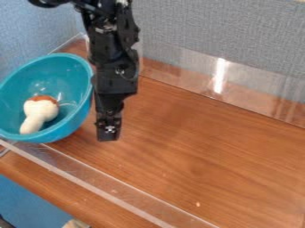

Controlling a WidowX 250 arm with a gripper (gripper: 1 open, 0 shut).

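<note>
My black gripper [110,125] hangs low over the wooden table just right of a teal bowl [71,111] at the left, close against its rim. Its fingertips point down near the table, with nothing seen between them. In the bowl lies a pale, rounded object with an orange-brown part [38,114].
The wooden table [209,165] is clear in the middle and to the right. A clear plastic edge runs along the back below a grey speckled wall [226,31] and along the front left. Beyond that lies a blue surface [30,196].
</note>
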